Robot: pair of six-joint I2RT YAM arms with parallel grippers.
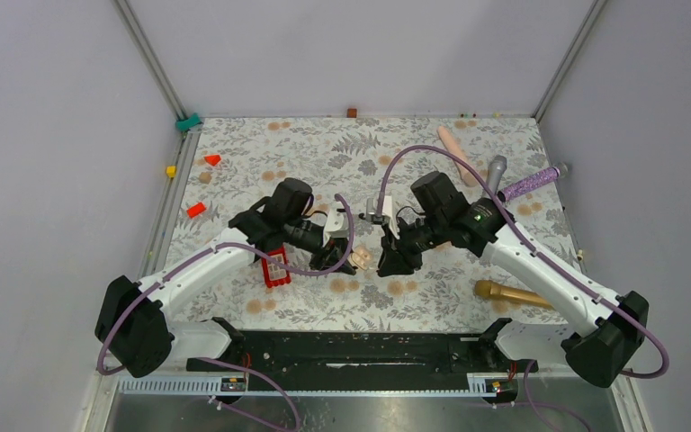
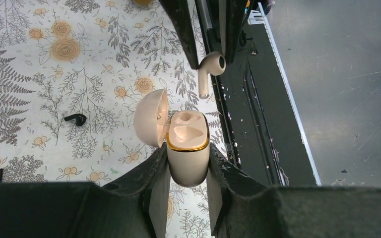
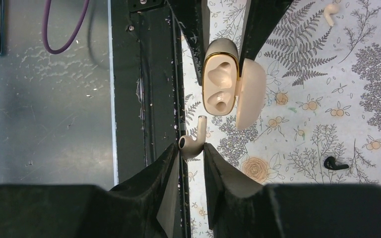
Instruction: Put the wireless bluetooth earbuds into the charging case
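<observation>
A pale pink charging case (image 2: pixel 188 158) with a gold rim is gripped by my left gripper. Its lid (image 2: pixel 150 119) hangs open to one side, and both earbud hollows look empty. In the right wrist view the case (image 3: pixel 221 82) faces my right gripper, which is shut on a pink earbud (image 3: pixel 194 141). That earbud's stem points toward the case, with a small gap between them. A second pink earbud (image 3: pixel 331 11) lies on the table at the upper right of the right wrist view.
On the patterned cloth lie a black earbud (image 3: pixel 335 163), a red calculator-like item (image 1: pixel 275 268) and a gold microphone (image 1: pixel 510 294). A purple microphone (image 1: pixel 531 183) and other rods lie at the back right. The cloth beneath the grippers is mostly clear.
</observation>
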